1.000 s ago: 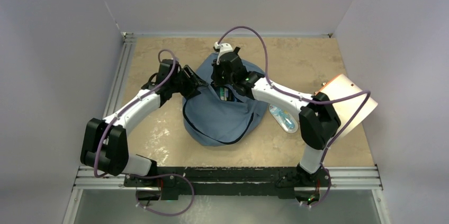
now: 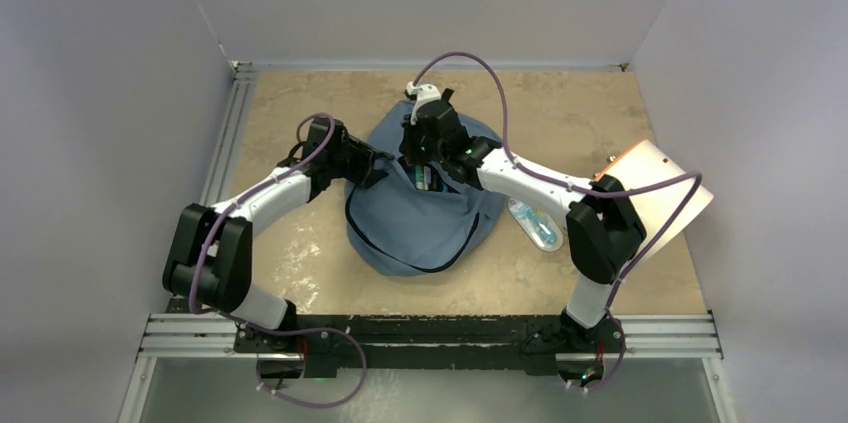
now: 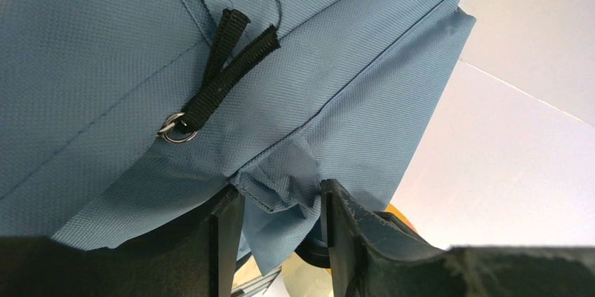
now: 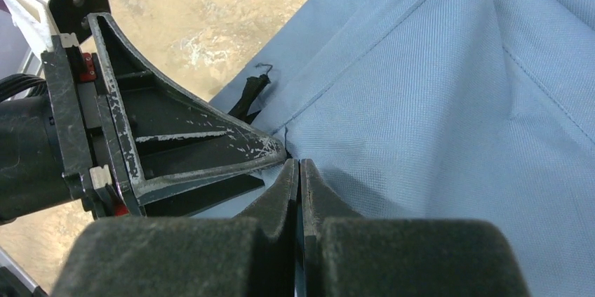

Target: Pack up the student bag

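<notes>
The blue-grey bag [image 2: 405, 228] lies open in the middle of the table, items partly showing in its opening. My left gripper is part open at the bag's left side, with a puckered fold of fabric between its fingertips; whether it grips that is unclear. Black zipper pulls [image 3: 228, 76] with a metal ring lie above it in the left wrist view. My right gripper is shut over the bag's opening, at the fabric; whether cloth is pinched is hidden. The left gripper's body fills the left of the right wrist view.
A clear case with blue contents [image 2: 535, 226] lies right of the bag. A pale board with orange edge [image 2: 660, 203] rests at the right edge, near the right arm. Bare table shows left and behind.
My left arm has shifted slightly down in the top view, its gripper staying at the bag's left side. The right arm and the bag look almost unchanged.
</notes>
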